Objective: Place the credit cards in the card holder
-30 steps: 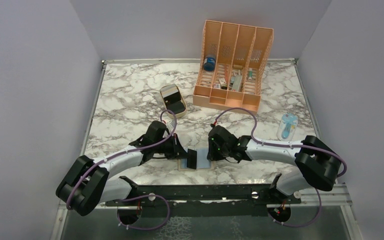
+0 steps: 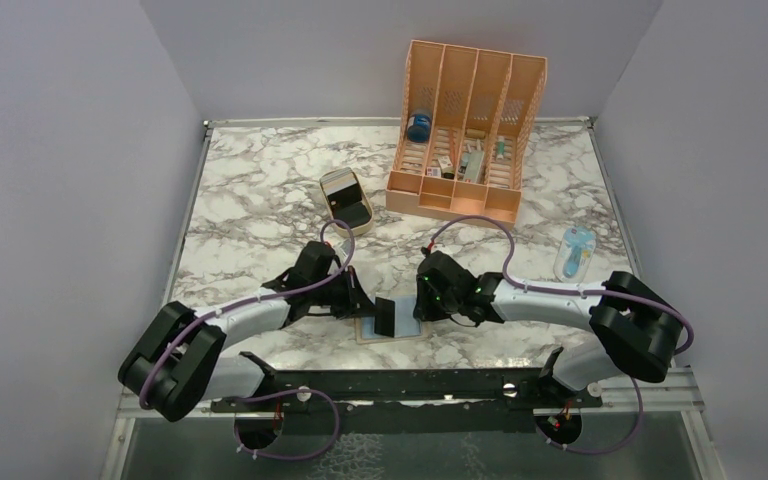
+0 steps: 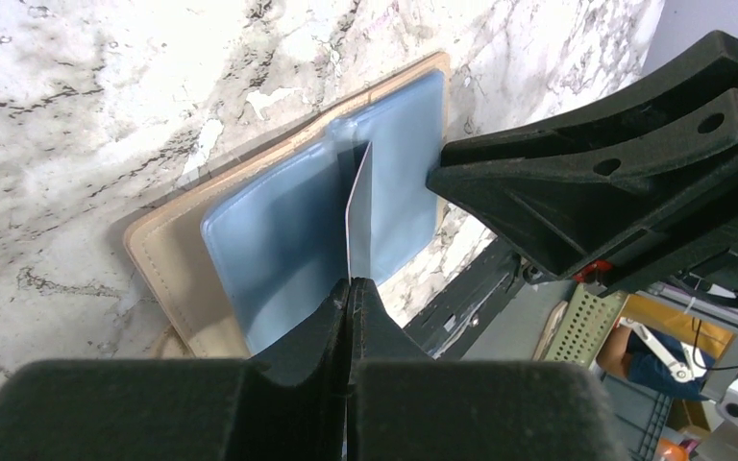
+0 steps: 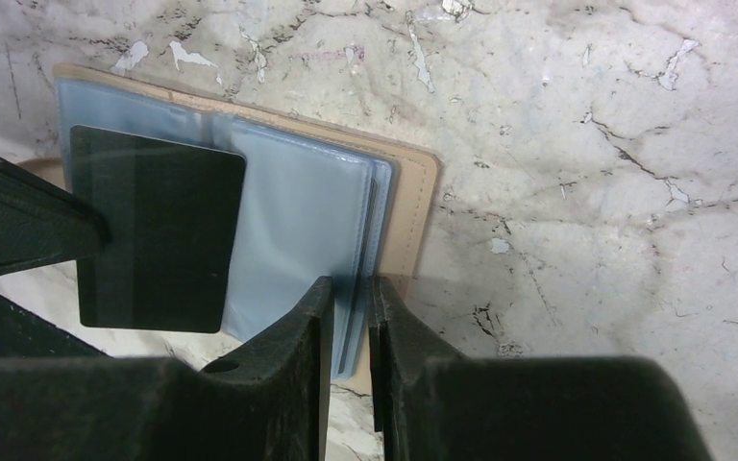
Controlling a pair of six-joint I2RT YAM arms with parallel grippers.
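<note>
A beige card holder (image 2: pixel 363 337) lies open on the table near the front edge, showing pale-blue clear sleeves (image 4: pixel 293 206). My left gripper is shut on a thin black card (image 4: pixel 159 230). The card stands tilted, edge-on in the left wrist view, over the sleeves; whether its edge is inside a pocket, I cannot tell. At the holder's right side, my right gripper is shut on the edge of a sleeve. In the right wrist view, the left gripper's dark fingers come in from the left and cover part of the card.
Behind the left arm stands an open beige case (image 2: pixel 348 200) with a dark inside. An orange rack (image 2: pixel 465 140) holding small items is at the back. A blue-and-clear package (image 2: pixel 574 253) rests at the right. The table's left and back areas are mostly clear.
The left arm has shifted very slightly to the right, and the black card with it. The right arm and the holder show no visible movement.
</note>
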